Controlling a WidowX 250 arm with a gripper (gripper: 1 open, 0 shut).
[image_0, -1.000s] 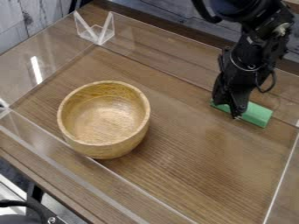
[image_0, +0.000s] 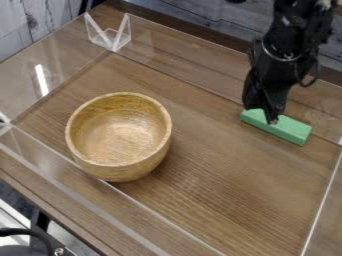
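My black gripper (image_0: 259, 95) hangs over the right part of the table, its fingertips above and just left of a green block (image_0: 278, 127). The gripper looks shut, with nothing visible between its fingers. A wide wooden bowl (image_0: 118, 136) sits empty on the left half of the table.
A small clear plastic holder (image_0: 110, 30) stands near the back left. The wooden table (image_0: 187, 200) is bare across its middle and front. A dark cable lies at the lower left corner, by the table's edge.
The gripper has risen from down at the green block to just above it. The block stays on the table in about the same place.
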